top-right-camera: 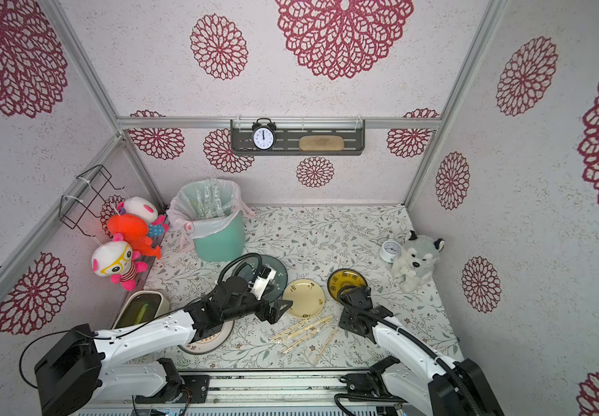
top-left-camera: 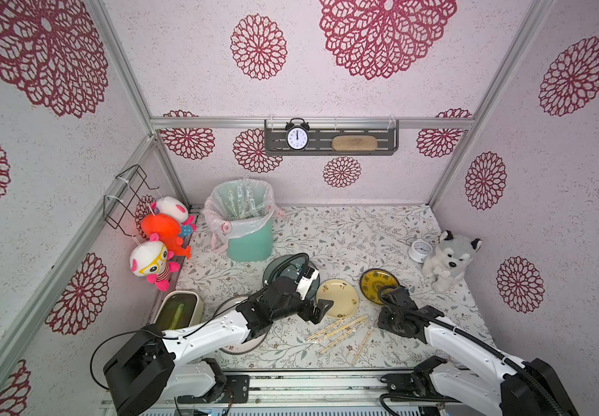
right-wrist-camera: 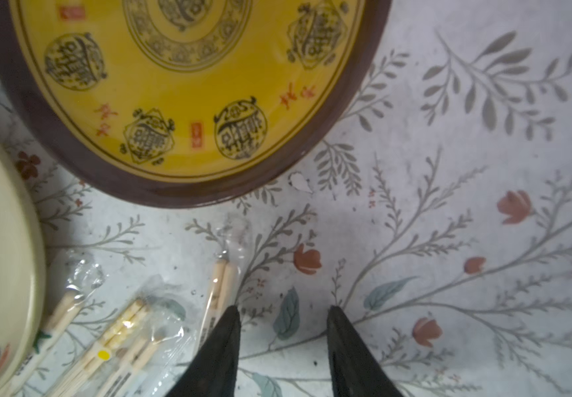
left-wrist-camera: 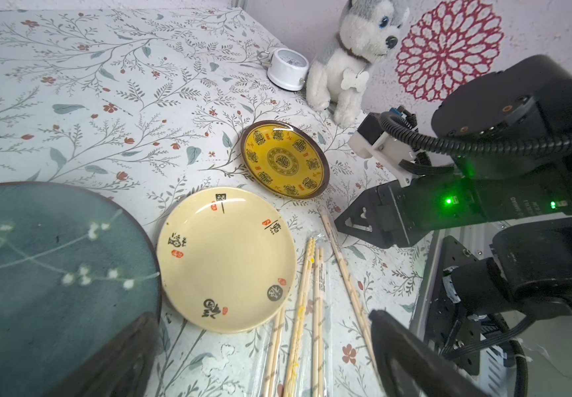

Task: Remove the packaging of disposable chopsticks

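Several chopstick pairs lie on the table in front of the cream plate, with clear wrapper film around pairs in both wrist views. The rightmost pair (right-wrist-camera: 218, 291) lies apart from the others; its wrapped far end shows beside the left finger (right-wrist-camera: 223, 360) of my right gripper. That gripper's fingers stand apart over bare cloth, nothing visible between them. My left gripper is open and empty at the left of the cream plate (left-wrist-camera: 229, 258), facing the other pairs (left-wrist-camera: 317, 317). The lower ends of the chopsticks are cut off in both wrist views.
A yellow plate (top-left-camera: 379, 283) sits just behind my right gripper, a dark green plate (left-wrist-camera: 47, 284) at the left. A lined green bin (top-left-camera: 250, 239) with clear film inside stands back left. A plush husky (top-left-camera: 449, 262) sits at right. The back middle is clear.
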